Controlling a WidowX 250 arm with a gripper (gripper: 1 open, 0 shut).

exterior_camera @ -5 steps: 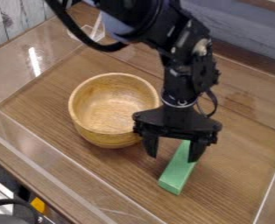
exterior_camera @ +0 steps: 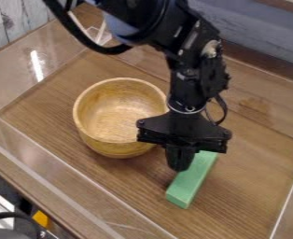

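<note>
My black gripper [exterior_camera: 180,149] is low over the near middle of the wooden table, shut, its fingertips just above the upper left end of a flat green rectangular block [exterior_camera: 187,187]. I cannot tell whether they touch it. The block lies diagonally, partly hidden under the gripper. A yellow bowl [exterior_camera: 102,103] sits to the gripper's left, close beside it.
The wooden table [exterior_camera: 75,177] has bare room at the right and front. A pale wall [exterior_camera: 255,42] runs along the back. Cables and dark fittings lie beyond the lower left edge.
The gripper has shifted slightly up and left and its fingers have come together. The bowl and green block look about where they were.
</note>
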